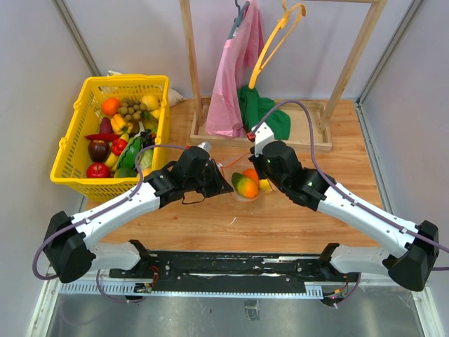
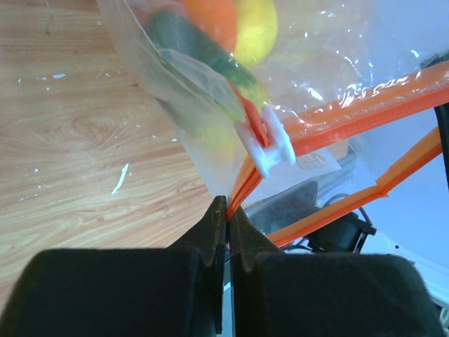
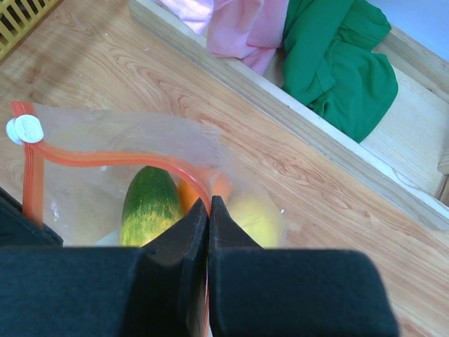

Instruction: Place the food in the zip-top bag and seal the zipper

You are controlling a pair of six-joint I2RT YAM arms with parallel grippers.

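Note:
The clear zip bag (image 1: 238, 168) with orange zipper lies between the arms, holding a green oblong vegetable (image 3: 150, 203), an orange fruit (image 2: 209, 20) and a yellow one (image 2: 255, 28). My left gripper is shut on the orange zipper edge near the white slider (image 2: 277, 151). My right gripper is shut on the bag's upper edge; the slider end sits at the upper left in the right wrist view.
A yellow basket (image 1: 62, 151) full of produce stands at the left. A wooden rack (image 1: 314, 144) with pink and green cloths is behind the bag. Bare table lies in front.

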